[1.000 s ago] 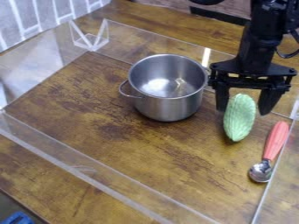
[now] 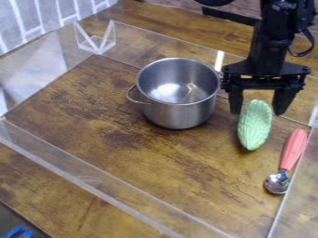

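Observation:
The black gripper [image 2: 261,98] hangs from the top right, its two fingers spread apart just over the upper end of a pale green leaf-like vegetable [image 2: 254,128], which lies on the wooden table; whether they touch it I cannot tell. Left of the gripper stands a steel pot [image 2: 176,110] with side handles and an open top, something small and pale inside. A scoop with a red handle [image 2: 293,150] lies to the right of the green piece, its metal bowl toward the front.
Clear plastic walls border the wooden table [image 2: 99,121] on the left, front and right. The table's left half is bare. A pale stick stands behind the pot's right side. A small blue object [image 2: 18,232] shows at the bottom-left corner.
The gripper has shifted slightly up and to the left, toward the pot. The pot, the green piece and the scoop look unmoved.

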